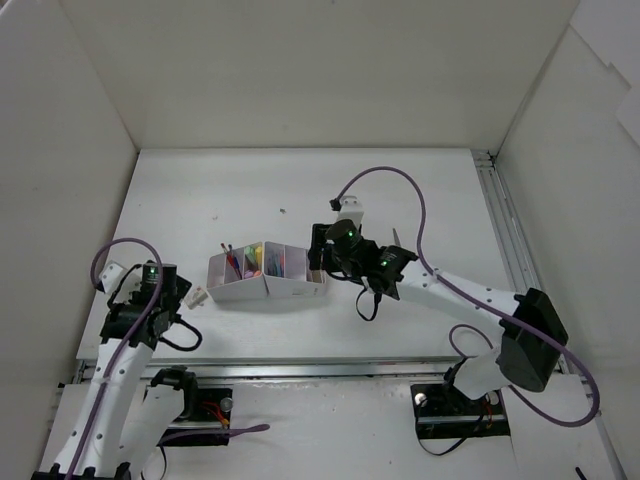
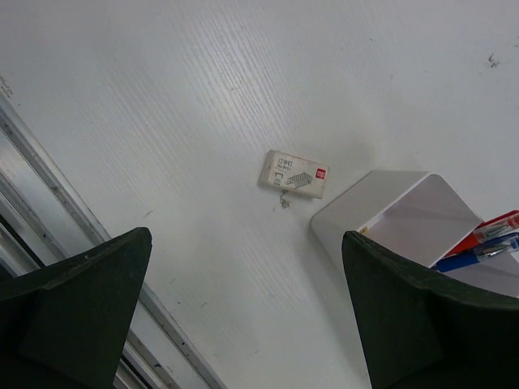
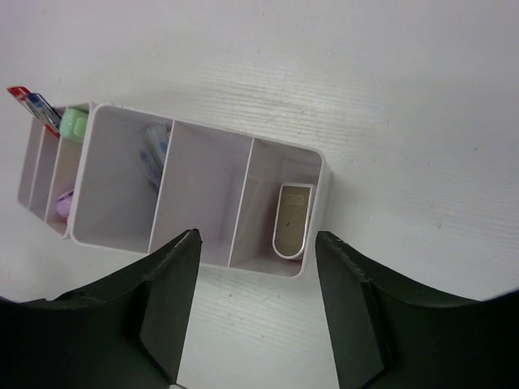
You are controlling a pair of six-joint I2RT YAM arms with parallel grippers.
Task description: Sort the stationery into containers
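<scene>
Two white divided containers (image 1: 237,289) stand mid-table, holding pens (image 2: 485,232), a green item (image 3: 74,125), a purple item (image 3: 65,204), clear items and, in the end compartment, a flat rectangular object (image 3: 291,220). A pale eraser-like block (image 2: 293,173) lies left of the containers. My left gripper is open above the table near it, nothing between its fingers. My right gripper is part open above the right end compartment, with no object held between its fingers.
A thin dark item (image 1: 396,237) lies right of centre, partly behind the right arm. The back of the table is mostly clear, with a small speck (image 1: 283,211). A metal rail runs along the front edge.
</scene>
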